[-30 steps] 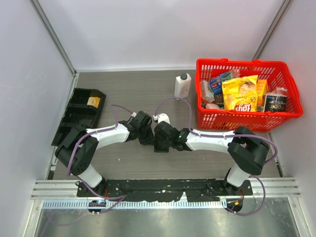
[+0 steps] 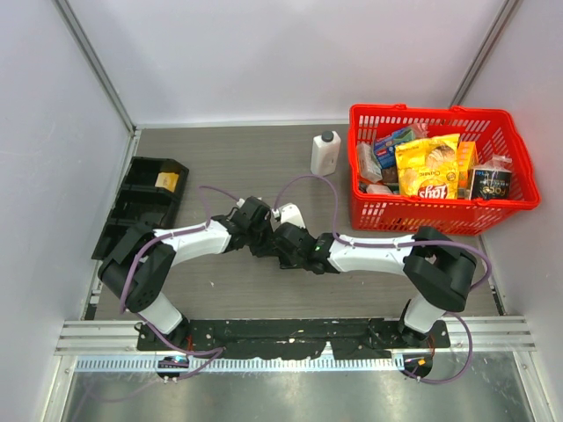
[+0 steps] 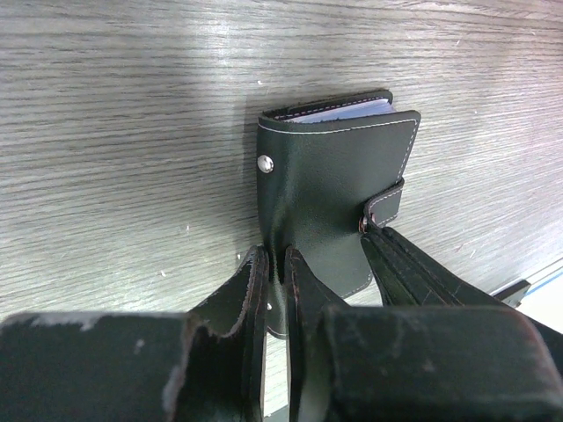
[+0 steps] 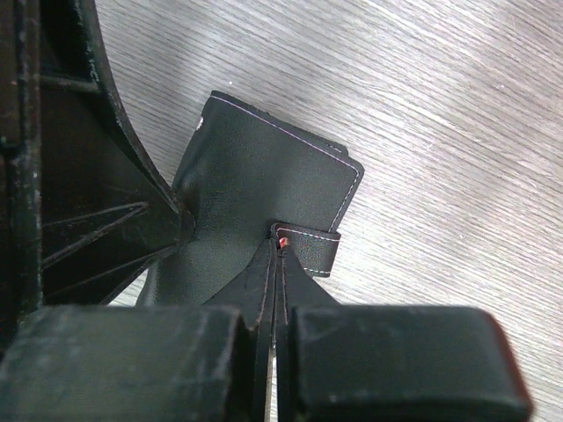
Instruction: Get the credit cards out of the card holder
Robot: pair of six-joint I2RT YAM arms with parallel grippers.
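Observation:
A black leather card holder [image 3: 334, 189] with white stitching lies on the table, mostly hidden under the grippers from above. Pale card edges [image 3: 350, 111] show in its open top side in the left wrist view. My left gripper is shut on the holder's folded edge, below a silver rivet. At the opposite side, the fingertips of my right gripper meet at the inner end of the small closing strap [image 4: 315, 251]. That gripper is shut; whether it pinches any of the strap is hidden. The strap still lies over the holder's front.
A red basket [image 2: 378, 211] full of packaged goods stands at the right, with a white bottle [image 2: 325, 155] beside it. On the left is a black tray [image 2: 141, 198] holding a yellow item. The two grippers are close together; table in front and behind is clear.
The left arm stays in place.

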